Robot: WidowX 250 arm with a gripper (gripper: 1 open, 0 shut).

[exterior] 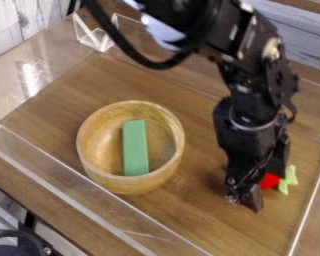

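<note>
My black gripper [246, 185] is lowered over a red object [271, 181] at the right side of the table, hiding most of it; it is open, and I cannot tell whether its fingers touch the object. A small light-green piece [288, 179] shows just to the right of the red one. A wooden bowl [174, 146] stands left of the gripper, holding a long green block [135, 147].
The wooden table [63, 95] has free room behind and left of the bowl and in front of the gripper. Pale rails run along its edges. A clear plastic stand [96, 30] is at the back left.
</note>
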